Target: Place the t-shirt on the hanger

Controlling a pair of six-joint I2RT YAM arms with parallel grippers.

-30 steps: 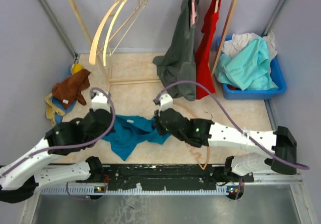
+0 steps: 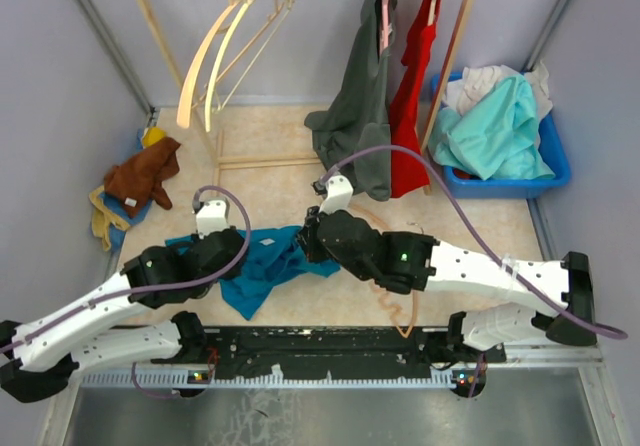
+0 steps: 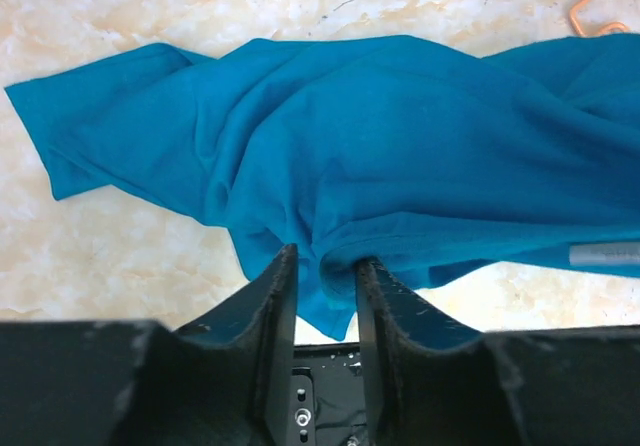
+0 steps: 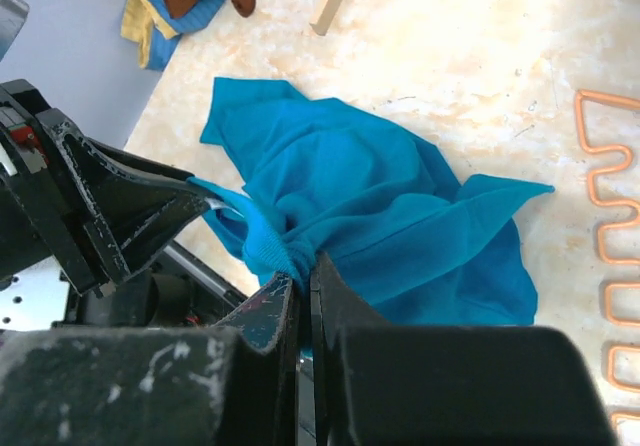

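The teal t-shirt (image 2: pixel 268 274) lies crumpled on the floor between my two arms, with part of it lifted. In the left wrist view, a fold of it passes between the parted fingers of my left gripper. My right gripper is shut, a bunched edge of the shirt pinched at its tips. An orange wavy-edged piece (image 4: pixel 608 201), which looks like a hanger, lies flat on the floor to the right of the shirt. Light wooden hangers (image 2: pixel 212 61) hang from the rail at the upper left.
A grey garment (image 2: pixel 355 116) and a red one (image 2: pixel 412 86) hang from the rack. At right stands a blue bin (image 2: pixel 552 166) of clothes. Brown and yellow cloths (image 2: pixel 140 174) lie by the left wall. Bare floor lies between rack and shirt.
My left gripper has moved right along the shirt, and some teal cloth now shows to its left. The right arm has shifted only slightly.
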